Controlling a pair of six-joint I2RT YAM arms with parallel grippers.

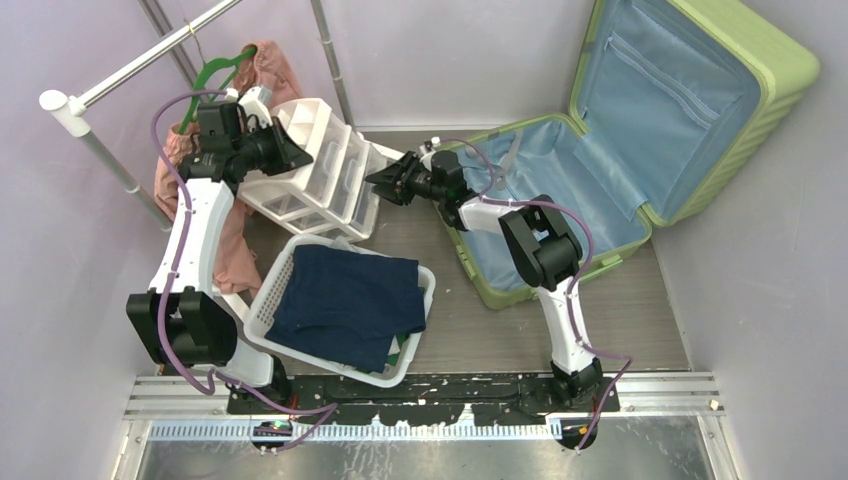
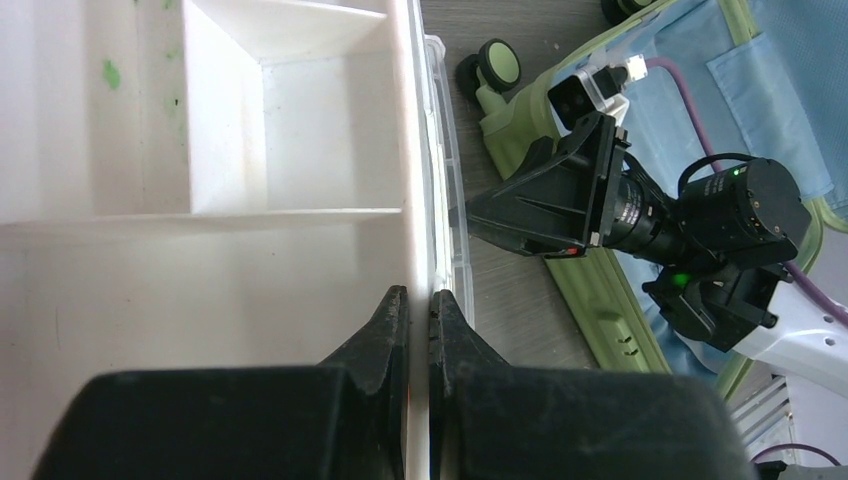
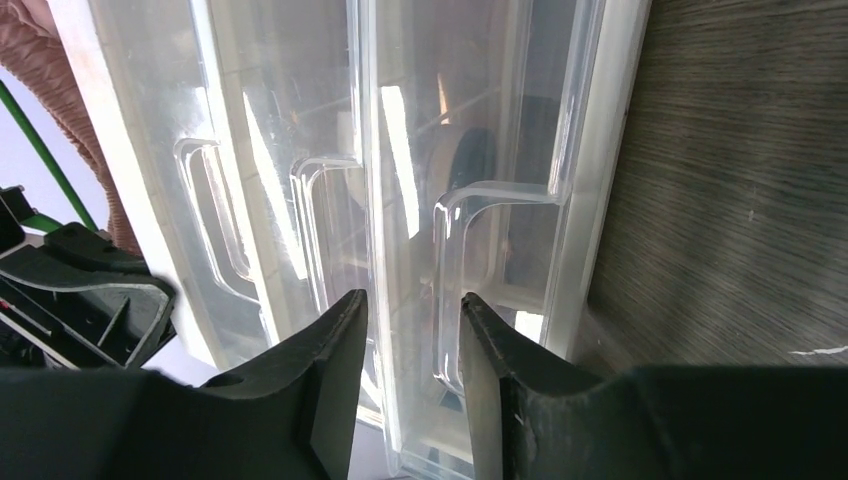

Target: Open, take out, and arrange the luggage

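Note:
A white drawer organizer [image 1: 330,190] with clear drawer fronts stands tilted at the back left. My left gripper [image 1: 290,152] is shut on the top rim of its open upper compartments [image 2: 300,130]. My right gripper [image 1: 385,180] is at the clear drawer fronts [image 3: 410,150]; its fingers are by a drawer handle [image 3: 500,195], and whether they grip anything is unclear. The open green suitcase [image 1: 490,295] with blue lining lies at the right, under the right arm.
A white basket [image 1: 262,310] with dark blue cloth [image 1: 340,295] sits at front center-left. Pink clothing [image 1: 235,255] hangs on a white rack [image 1: 100,150] behind the organizer. Bare floor [image 1: 460,340] lies between basket and suitcase.

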